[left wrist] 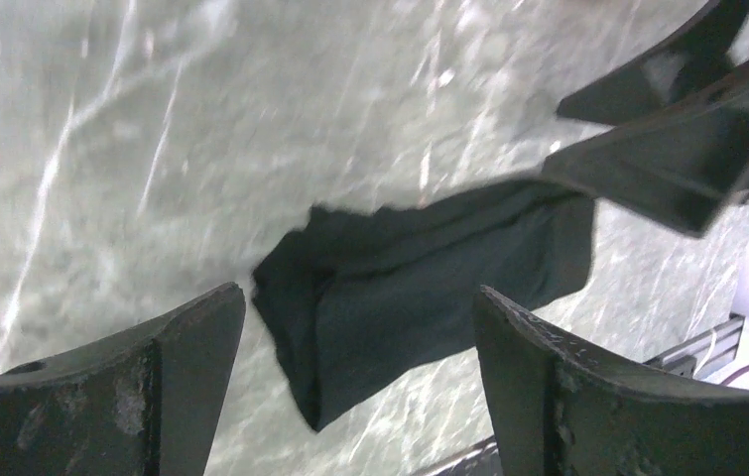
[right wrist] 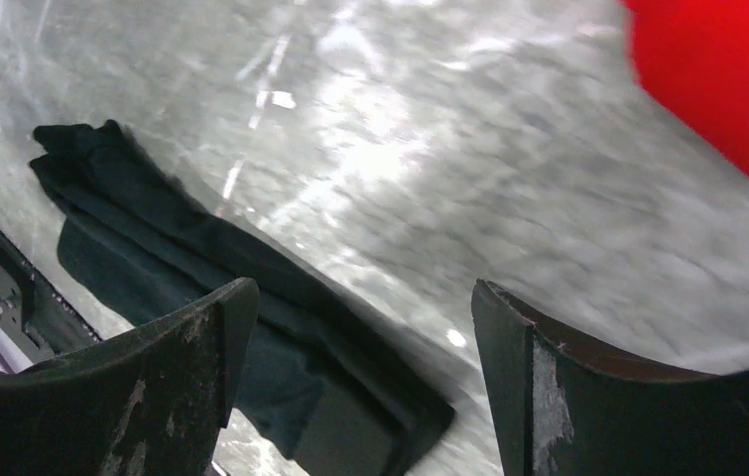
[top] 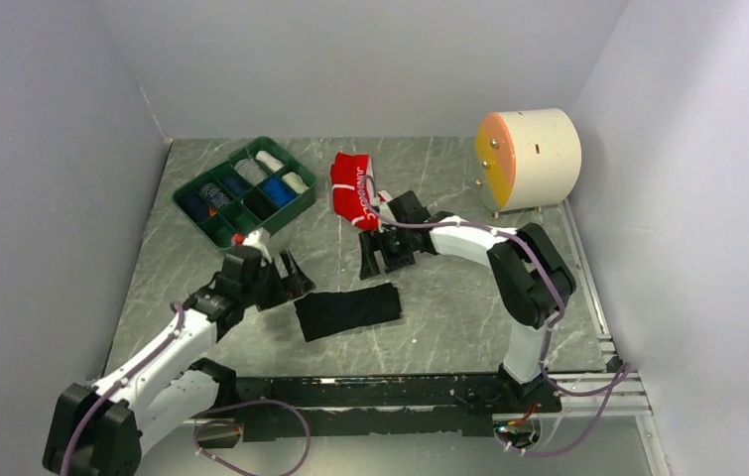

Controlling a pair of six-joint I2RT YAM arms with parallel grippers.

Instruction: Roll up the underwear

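The black underwear (top: 348,310) lies folded into a long strip on the grey marbled table, a little creased along its upper edge, as the left wrist view (left wrist: 400,297) and right wrist view (right wrist: 201,278) show. My left gripper (top: 294,276) hovers just beyond its left end, open and empty. My right gripper (top: 375,250) is above and behind its right end, fingers apart with nothing between them. In the left wrist view, dark fingers (left wrist: 668,174) of the other gripper reach over the cloth's far end.
A green divided box (top: 296,198) of rolled garments stands at back left. Red fabric (top: 350,183) with white lettering lies at back centre, near my right gripper. A drum-shaped cabinet (top: 539,159) stands at back right. The table right of the cloth is clear.
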